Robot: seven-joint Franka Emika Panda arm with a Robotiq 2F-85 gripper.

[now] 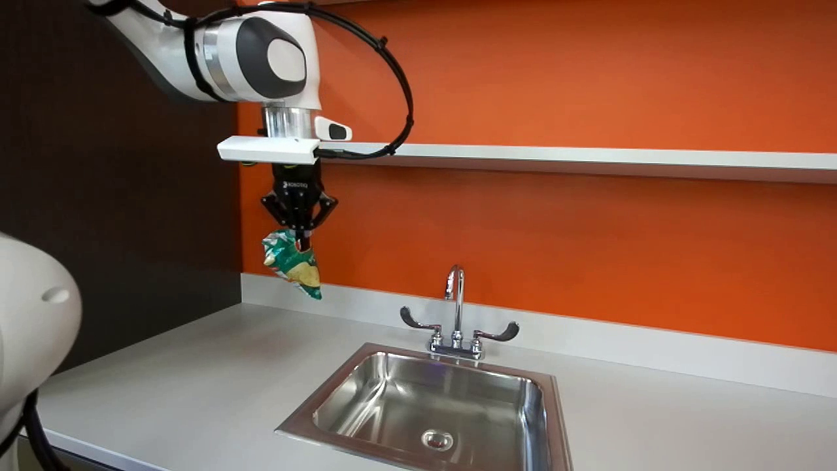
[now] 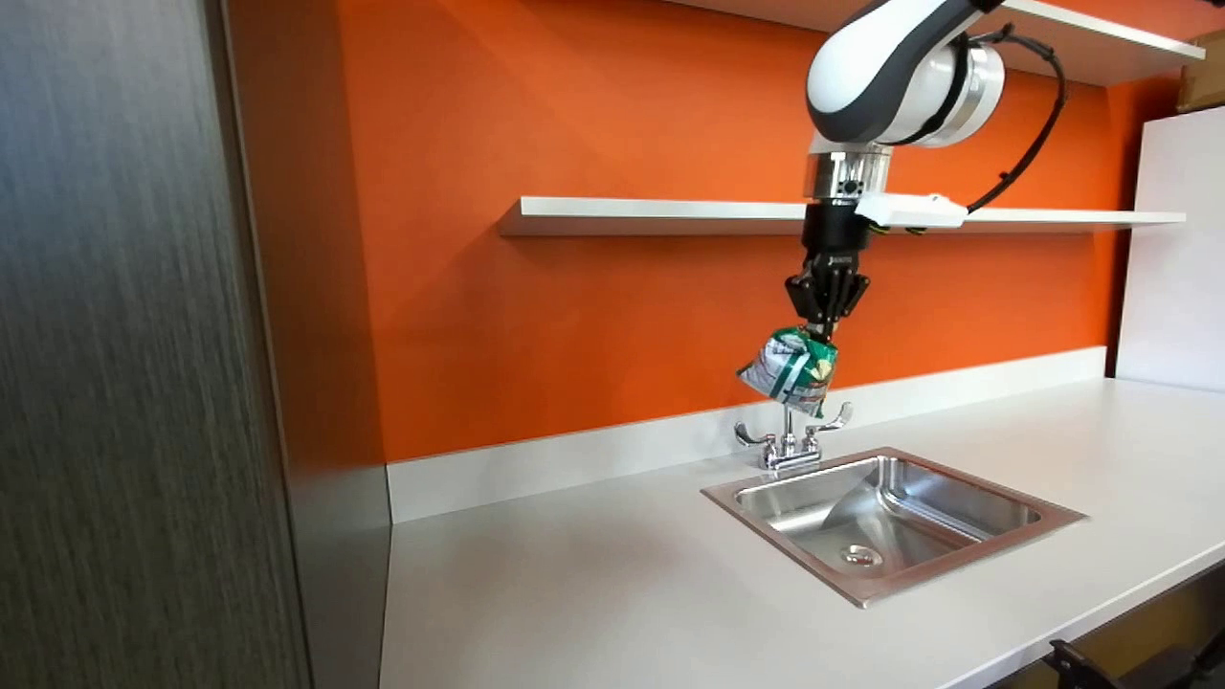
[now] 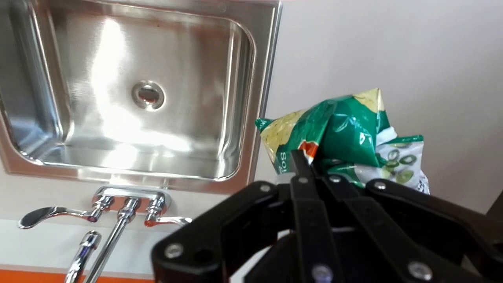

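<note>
A crumpled green snack bag (image 1: 299,268) with yellow and white patches hangs in the air above the counter. My gripper (image 1: 303,238) points straight down and is shut on the bag's upper part. In exterior view 2 the bag (image 2: 792,369) hangs under the gripper (image 2: 821,331), in front of the faucet from that angle. Seen from the wrist, the bag (image 3: 353,132) spreads out beyond the shut fingers (image 3: 300,166), over the counter to one side of the sink. The pinched part of the bag is mostly hidden by the fingers.
A steel sink (image 1: 357,444) is set in the grey counter (image 1: 204,377), with a chrome faucet (image 1: 457,314) behind it. A white shelf (image 1: 580,156) runs along the orange wall. The counter left of the sink is clear.
</note>
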